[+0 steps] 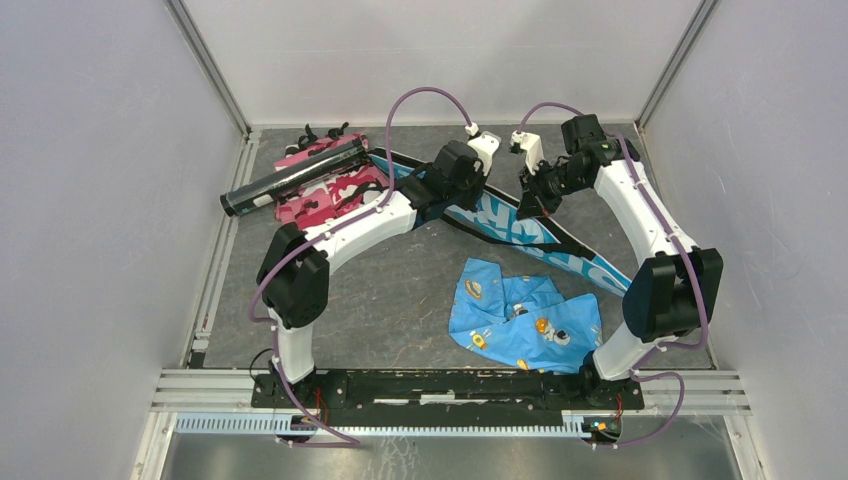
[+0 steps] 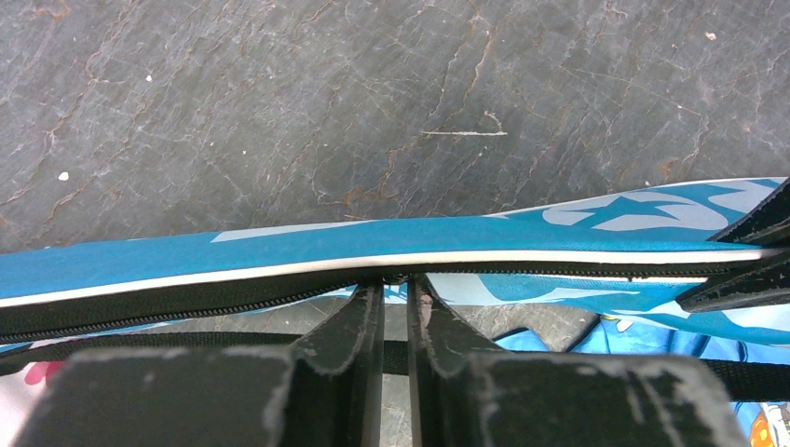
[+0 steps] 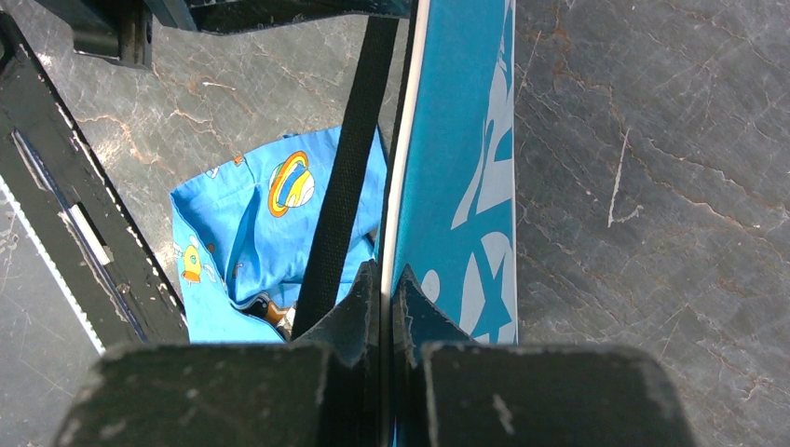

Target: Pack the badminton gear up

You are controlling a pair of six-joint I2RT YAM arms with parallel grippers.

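Note:
A long blue racket bag (image 1: 575,255) with white lettering and black zipper lies diagonally on the table. My left gripper is at its zipper (image 2: 559,268); its fingertips sit close around a small part there, too hidden to tell if gripped. My right gripper is shut along the bag's white-piped edge farther right, with only thin edge material at most between its fingers. A black strap (image 3: 337,205) runs beside the bag. A black tube (image 1: 290,180) lies over pink camouflage bags (image 1: 320,205) at back left.
A blue cartoon-print cloth bag (image 1: 525,330) lies crumpled at the front right. Bare table (image 1: 390,310) shows at the front centre. Walls bound the workspace at back and sides.

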